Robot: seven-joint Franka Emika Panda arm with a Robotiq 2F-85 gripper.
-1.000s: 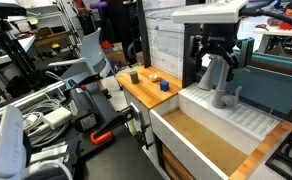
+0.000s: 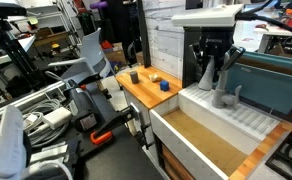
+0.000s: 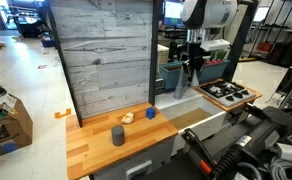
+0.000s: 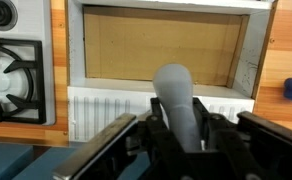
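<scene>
In the wrist view a smooth grey tapered object (image 4: 176, 95) with a rounded end stands between the black fingers of my gripper, which is shut on it. Exterior view 1 has the gripper (image 2: 217, 62) over the white ribbed surface (image 2: 244, 118) behind an open white drawer. Grey upright shapes (image 2: 225, 98) show below and beside the fingers there; their lower ends are close to the ribbed surface, and contact cannot be judged. From the other side, a grey shape (image 3: 182, 84) appears beneath the gripper (image 3: 193, 73).
The drawer (image 2: 201, 140) is open and looks empty. A blue block (image 2: 164, 86) and a grey cup (image 2: 134, 76) are on the wooden counter (image 2: 149, 94). A stove (image 4: 13, 80) borders the ribbed area, and a teal panel (image 2: 266, 85) stands behind it.
My arm's white link has shifted slightly down in exterior view 1, the gripper moving with it. The drawer and counter items look unchanged.
</scene>
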